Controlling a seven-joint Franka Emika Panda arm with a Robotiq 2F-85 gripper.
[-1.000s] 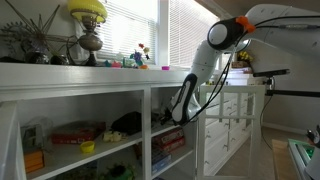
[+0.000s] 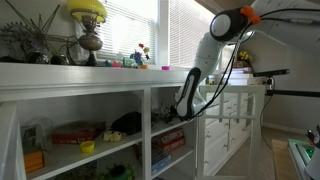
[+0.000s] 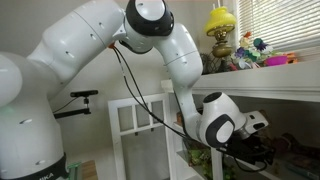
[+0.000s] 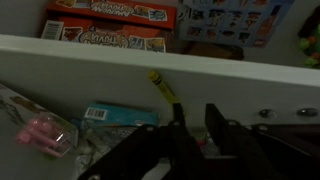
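In the wrist view, a yellow crayon [image 4: 162,86] lies slanted on the near side of the white shelf board. Its lower end meets the dark tip of one of my fingers [image 4: 179,113]; whether they touch, I cannot tell. My gripper is dark and dim, with a gap showing between its fingertips and nothing clearly gripped there. From the side, the gripper [image 2: 180,113] is reaching into the white shelf unit just right of an upright divider. Shadow hides most of the gripper [image 3: 262,156] in the other exterior view.
Red boxes [image 4: 110,38] sit beyond the white board. A teal box [image 4: 120,115] and a pink item in clear wrap [image 4: 48,132] lie on the near side. The upright divider [image 2: 146,135] and white shelf top [image 2: 90,73] hem in the arm.
The arm's upper links have shifted up and to the right in exterior view 1. The gripper stays inside the shelf opening, with little visible movement.
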